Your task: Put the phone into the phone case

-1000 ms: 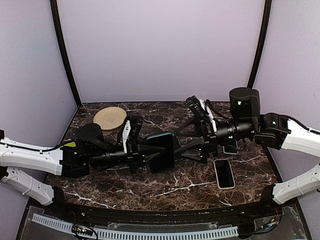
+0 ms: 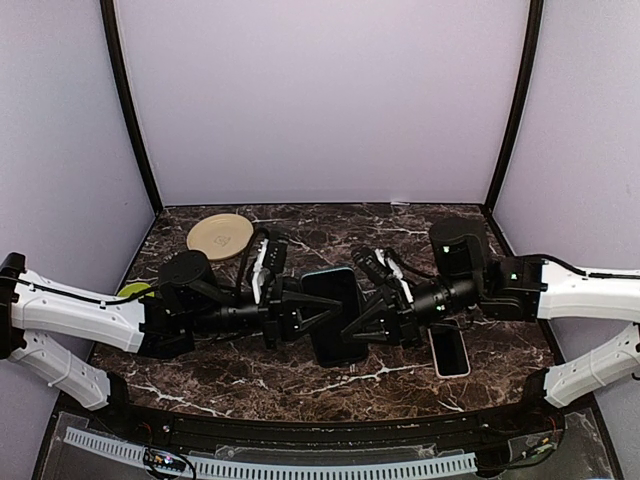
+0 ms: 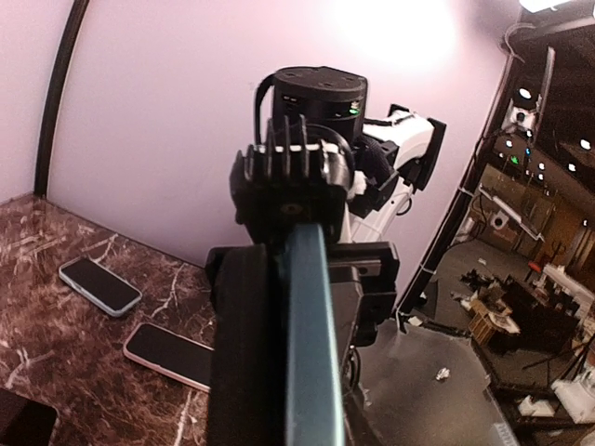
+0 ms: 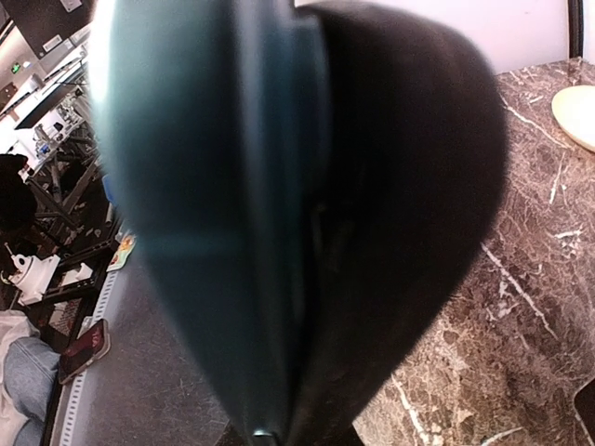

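A phone (image 2: 332, 335) in a teal-edged dark case is held upright between both grippers over the middle of the table; in the left wrist view its teal edge (image 3: 311, 353) runs straight up to my right gripper, and in the right wrist view it fills much of the picture, blurred (image 4: 186, 186). My right gripper (image 2: 365, 320) is shut on the phone. My left gripper (image 2: 308, 310) is around the phone from the left; whether its fingers grip it is unclear. Whether the phone sits fully inside the case cannot be told.
A pink-edged phone (image 2: 450, 352) lies at right, with another light-edged phone (image 3: 98, 283) in the left wrist view. A beige plate (image 2: 219, 236) is at the back left. The front of the table is clear.
My right gripper has moved left and down onto the phone and closed on it. The left gripper and phone have shifted slightly right and toward the front.
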